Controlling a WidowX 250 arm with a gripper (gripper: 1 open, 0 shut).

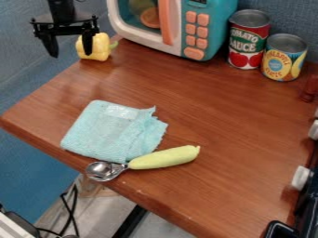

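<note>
My black gripper point(69, 45) hangs at the top left, its fingers pointing down beside a yellow pepper point(97, 48) at the back edge of the table. It appears open, with one finger in front of the pepper. A folded light blue cloth point(114, 126) lies on the wooden table, and below it a metal scoop point(103, 170) with a pale yellow-green handle or object point(165, 157) lies near the front edge.
A toy microwave point(168, 23), a tomato sauce can point(247, 42) and a yellow-labelled can point(284, 59) stand at the back. Black equipment point(300, 195) lines the right edge. The table's middle point(224, 121) is clear.
</note>
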